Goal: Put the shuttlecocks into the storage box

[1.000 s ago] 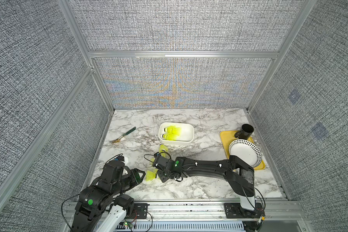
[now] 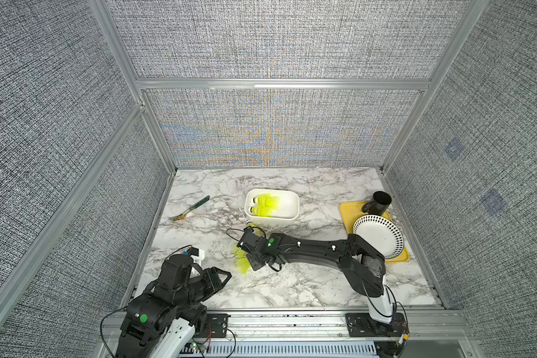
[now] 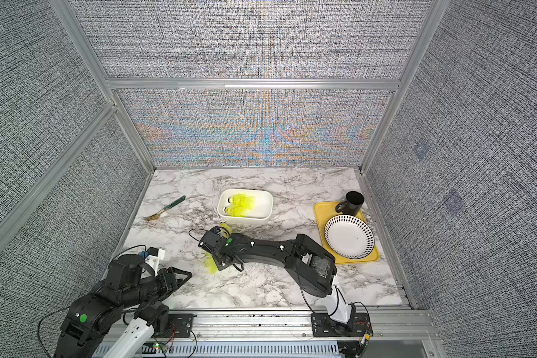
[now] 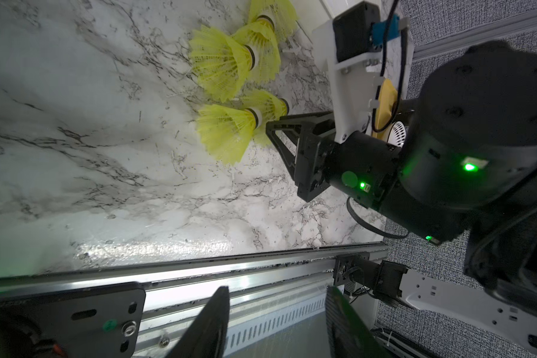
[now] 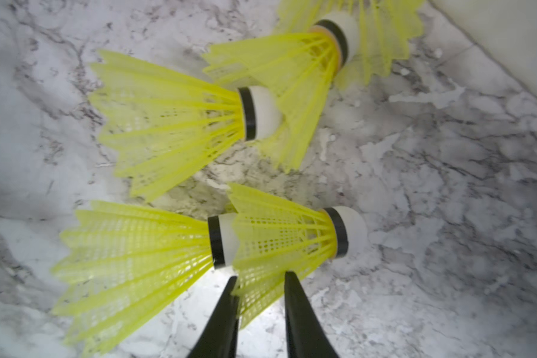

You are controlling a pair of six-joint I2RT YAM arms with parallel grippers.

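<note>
Two or more yellow shuttlecocks (image 2: 262, 210) lie in the near-left part of the white storage box (image 2: 290, 205). Several others rest in a cluster on the marble table; in the right wrist view one shuttlecock (image 5: 143, 256) has its cork under the skirt of another shuttlecock (image 5: 286, 238). Over that skirt's lower edge stands my right gripper, fingers a small gap apart, the skirt showing between them; whether they touch it is unclear. My left gripper is open and empty, left of the cluster. The right arm hides part of the cluster from above.
A brush (image 2: 192, 207) lies at the left. On the right, a yellow tray (image 2: 350, 211) bears a black mug (image 2: 378, 203) and a patterned plate (image 2: 377, 236). Clear table lies between box and tray. Both grippers are close together near the cluster.
The right gripper shifted farther from the front edge. The yellow skirt beside it now shows farther right. The left gripper has moved slightly right.
</note>
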